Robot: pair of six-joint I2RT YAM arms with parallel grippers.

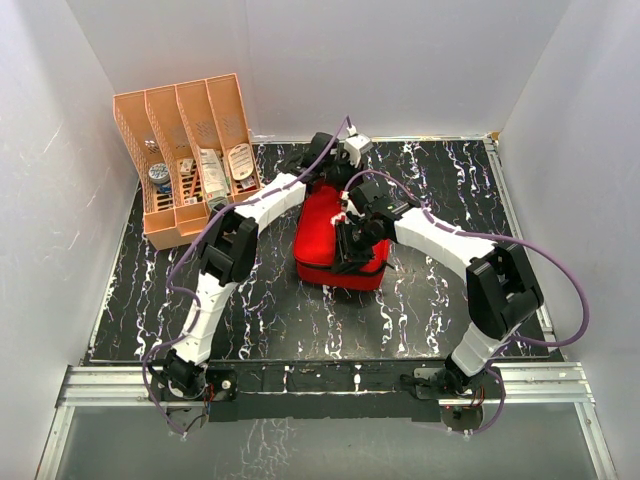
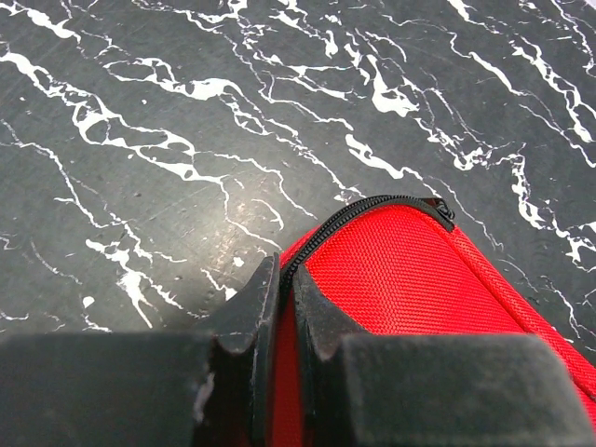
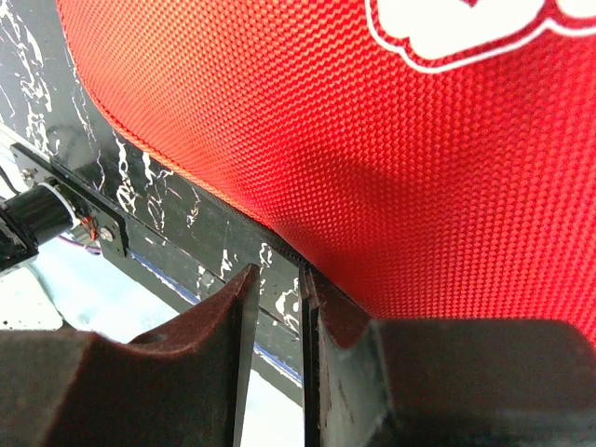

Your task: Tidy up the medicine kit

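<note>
The red medicine kit [image 1: 317, 232] lies lid up in the middle of the table, its white emblem partly covered by the right arm. At its back-right corner, my left gripper is shut on the black zipper edge [image 2: 349, 214]. Near the front side of the lid is my right gripper. In the right wrist view, its right fingertip [image 3: 311, 284] meets the lid's dark edge, with a visible gap to the left finger. Whether anything is pinched there cannot be made out.
An orange compartment box [image 1: 165, 225] stands open at the back left, holding a round tin [image 1: 159, 175], a flat white pack [image 1: 213, 174] and other small items. Dark marbled table [image 1: 430, 310] is clear at front and right.
</note>
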